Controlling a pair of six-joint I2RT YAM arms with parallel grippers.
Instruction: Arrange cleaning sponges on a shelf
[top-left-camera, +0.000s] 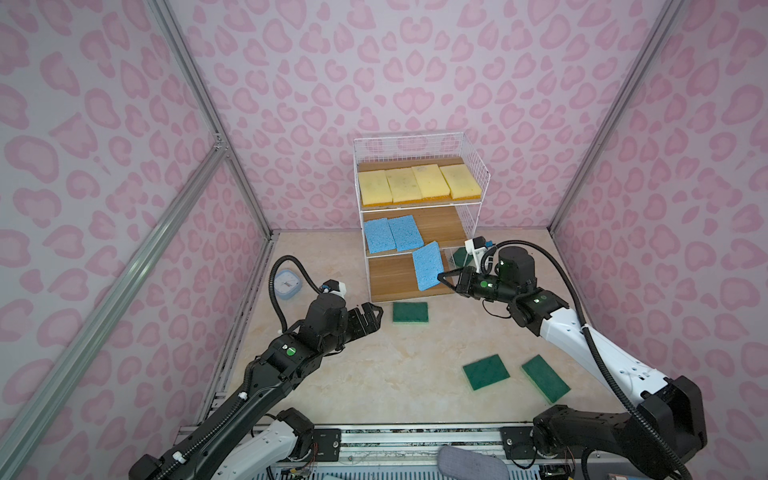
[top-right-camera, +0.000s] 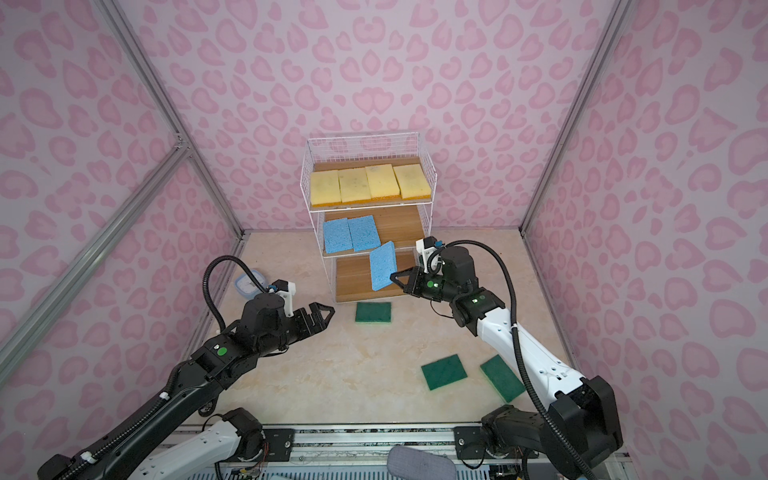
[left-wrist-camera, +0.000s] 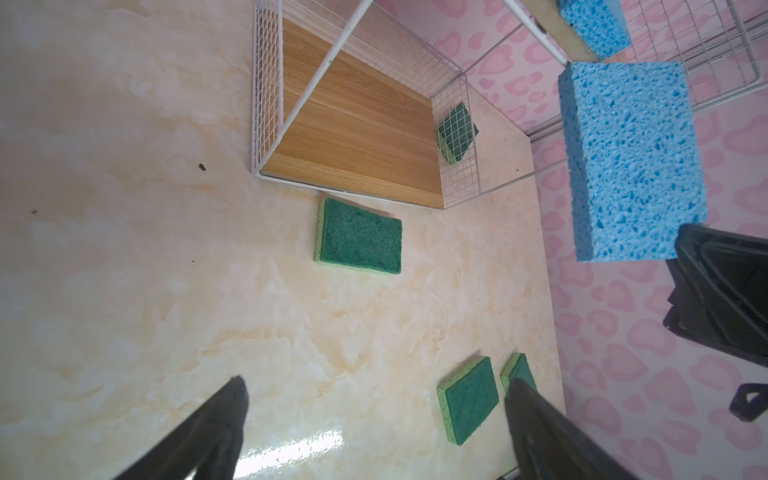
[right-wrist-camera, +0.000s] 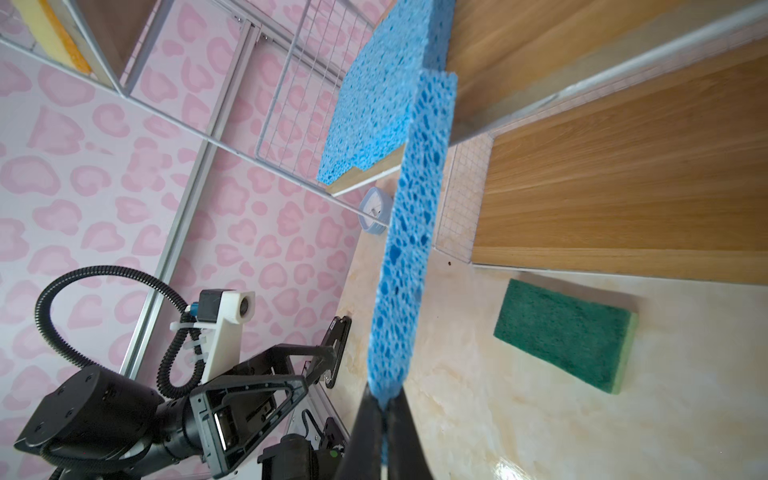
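Observation:
My right gripper (top-left-camera: 445, 277) is shut on a blue sponge (top-left-camera: 427, 265), held upright just in front of the middle shelf's edge, right of two blue sponges (top-left-camera: 405, 231) lying on that shelf (top-left-camera: 440, 225). In the right wrist view the held sponge (right-wrist-camera: 410, 232) rises edge-on from the fingertips. Four yellow sponges (top-left-camera: 404, 185) fill the top shelf. My left gripper (top-left-camera: 369, 318) stands open and empty at lower left of the rack. Green sponges lie on the table: one before the rack (top-left-camera: 410, 312), two at the right front (top-left-camera: 485, 371), another (left-wrist-camera: 456, 132) behind the rack's side.
The wire rack's bottom board (top-right-camera: 356, 278) is bare. A light blue object (top-left-camera: 287, 283) lies left of the rack. The table (top-left-camera: 384, 376) has green sponges on it between the arms; pink patterned walls surround it.

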